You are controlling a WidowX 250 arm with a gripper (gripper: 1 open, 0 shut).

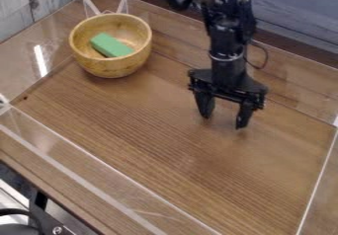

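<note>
My black gripper (227, 105) hangs low over the middle-right of the wooden table (158, 170), its fingers pointing down and spread open, with no object visible between them. A yellow bowl (132, 66) stands at the back left, holding a green block (109, 44), well apart from the gripper.
The front and centre of the table are bare. A grey-blue edge or wall runs along the back right, and a pale panel stands at the far left. A black cable lies at the lower-left corner, off the table.
</note>
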